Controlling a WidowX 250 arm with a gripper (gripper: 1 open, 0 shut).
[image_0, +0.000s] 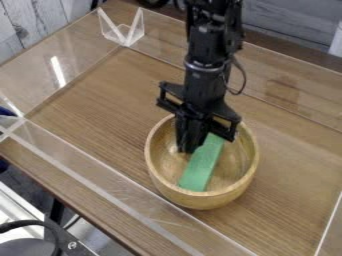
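Observation:
A tan bowl (168, 180) sits on the wooden table, with a green rectangular block (199, 168) lying inside it, slanted. The black gripper (198, 133) reaches down from the top over the back of the bowl, just above the block's upper end. It looks shut, with nothing clearly between its fingers; its tips partly overlap the bowl's back rim.
The wooden table (87, 100) is clear to the left and right of the bowl. A clear V-shaped plastic holder (120, 28) stands at the back left. Dark cables or parts lie at the lower-left edge.

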